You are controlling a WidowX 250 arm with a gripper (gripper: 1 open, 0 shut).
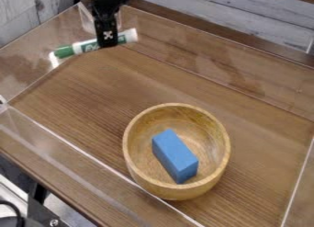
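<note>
My gripper (106, 39) is at the top left of the wooden box, shut on a white tube (76, 49) with green parts, which it holds roughly sideways. In the lower middle a round wooden bowl (214, 137) holds a blue block (175, 155).
The box's wooden floor (86, 120) is clear between the tube and the bowl and along the right side. The walls of the box edge the area at left and top.
</note>
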